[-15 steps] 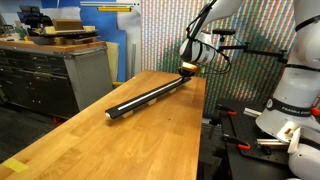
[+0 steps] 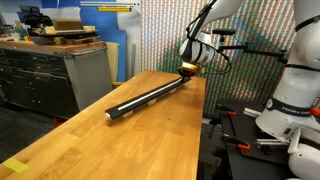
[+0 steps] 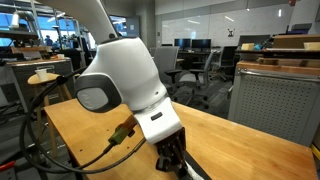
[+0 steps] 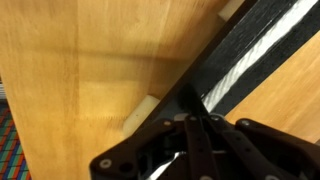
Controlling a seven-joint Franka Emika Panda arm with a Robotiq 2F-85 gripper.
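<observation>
A long black bar (image 2: 147, 97) with a white strip along it lies slantwise on the wooden table (image 2: 120, 150). At its far end, my gripper (image 2: 186, 73) is down low at the bar. Close up in the wrist view, the dark fingertips of the gripper are over the bar (image 4: 230, 60), right at its white strip. They look shut, with nothing visible between them. Whether they touch the bar cannot be told. From the other side, the gripper (image 3: 178, 163) hides much of the bar's near end.
A second white arm (image 2: 290, 95) with a dark gripper stands along the table's right side. Small pale blocks (image 4: 140, 114) sit against the bar's side. A grey cabinet (image 2: 45, 80) is beyond the left edge. The table's near half is clear.
</observation>
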